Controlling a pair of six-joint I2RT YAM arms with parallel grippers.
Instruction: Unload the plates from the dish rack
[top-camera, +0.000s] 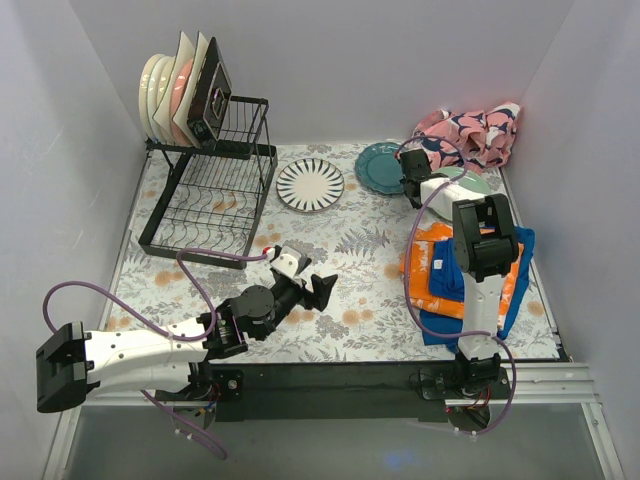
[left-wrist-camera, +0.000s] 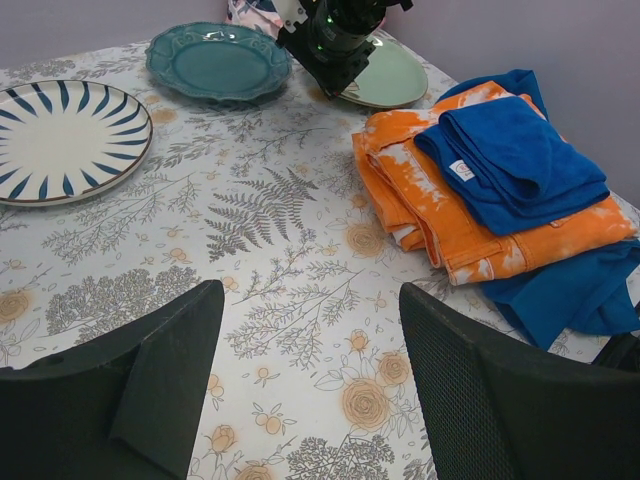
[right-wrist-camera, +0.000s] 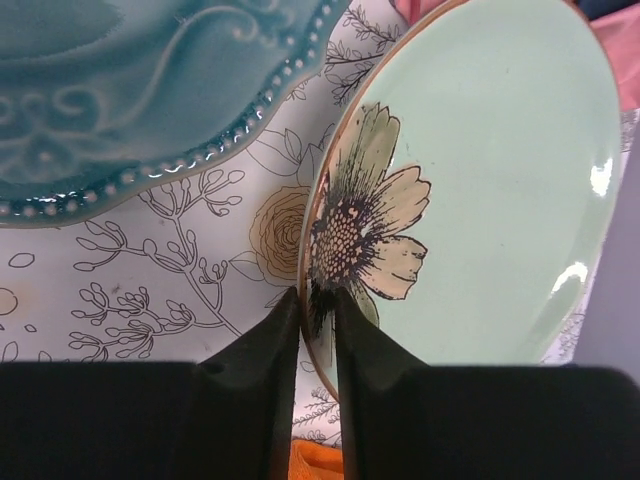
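Observation:
In the right wrist view, my right gripper is narrowly open, its fingers either side of the left rim of a pale green plate (right-wrist-camera: 500, 170) with a flower. The floral tabletop shows through the gap below the rim. A teal plate (top-camera: 380, 167) lies just left of that gripper. Further left is a white plate with dark blue strokes (top-camera: 310, 185). Upright in the upper tier of the black dish rack (top-camera: 258, 190) stand several plates (top-camera: 160, 90), white, cream and pink. Over the bare table, my left gripper stands part open and empty.
An orange and blue pile of folded cloths (top-camera: 435, 280) lies at the right, below the green plate. A pink patterned cloth (top-camera: 480, 135) is bunched in the back right corner. A black box (top-camera: 210, 95) stands beside the racked plates. The middle of the table is clear.

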